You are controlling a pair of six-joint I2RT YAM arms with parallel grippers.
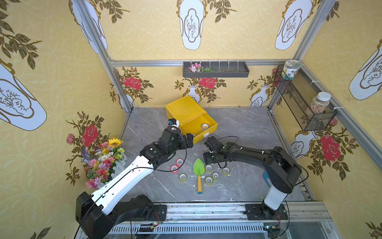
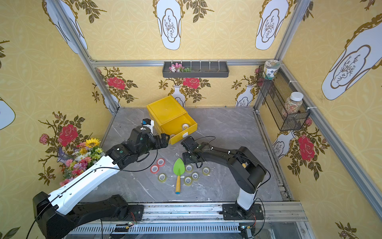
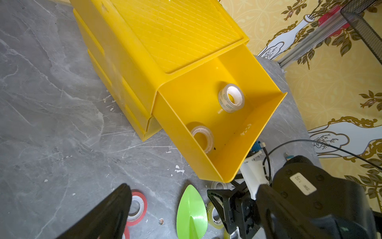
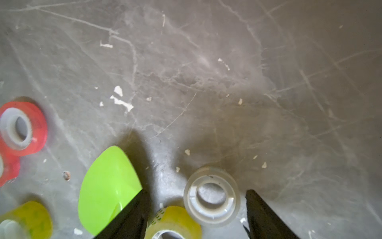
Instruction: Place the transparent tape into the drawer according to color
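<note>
A clear tape roll (image 4: pixel 210 218) lies flat on the table, between the spread fingers of my right gripper in the right wrist view. The fingers stand open, with no contact showing. The yellow drawer (image 3: pixel 187 155) is pulled out of its yellow box (image 3: pixel 179 27). Two clear rolls are inside: one tape (image 3: pixel 226 102) near the middle, another ring (image 3: pixel 209 139) by the near side wall. My left gripper (image 1: pixel 189 140) hovers open by the drawer's near left side, nothing between its fingers.
Two red tapes (image 4: pixel 36 135) lie left of a green trowel (image 1: pixel 198 166). Several yellowish tapes (image 1: pixel 182 177) surround the trowel's handle. A flower bunch (image 1: pixel 105 163) stands at the left edge. Bare table extends to the right of the drawer.
</note>
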